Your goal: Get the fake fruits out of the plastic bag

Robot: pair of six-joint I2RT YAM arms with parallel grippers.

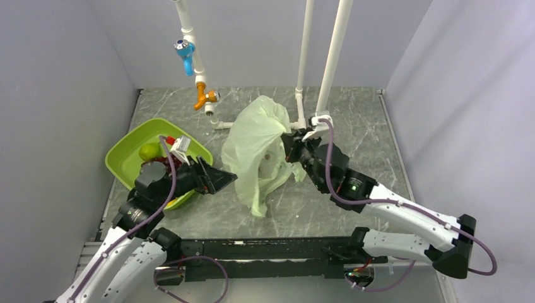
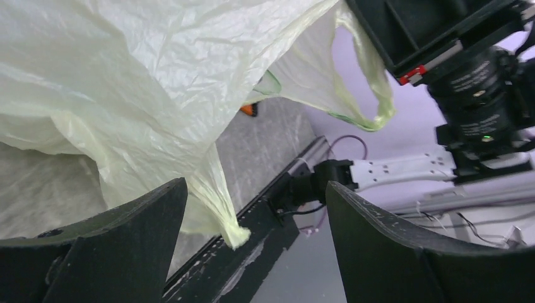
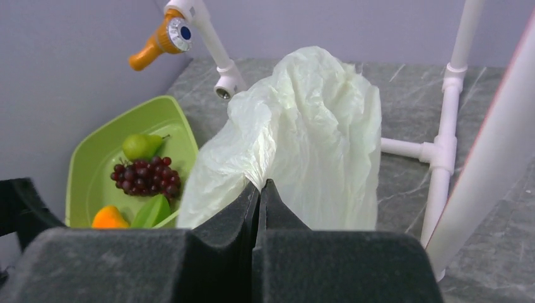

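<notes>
A pale translucent plastic bag (image 1: 255,145) hangs raised in the middle, its body crumpled. My right gripper (image 1: 289,148) is shut on its upper right edge, which bunches at the fingertips in the right wrist view. My left gripper (image 1: 224,180) is open, just left of the bag, with the bag (image 2: 126,82) in front of its fingers. A small orange item (image 2: 247,108) shows behind the plastic; what else is inside is mostly hidden. The green tray (image 3: 85,158) holds a pear (image 3: 139,146), grapes (image 3: 145,177), an orange fruit (image 3: 108,218) and a green piece (image 3: 151,211).
White pipes (image 1: 252,125) with an orange tap (image 1: 203,95) and a blue tap (image 1: 187,57) stand behind the bag. A tall pipe (image 1: 334,50) runs beside my right gripper. Bare counter (image 1: 359,120) lies at the back right.
</notes>
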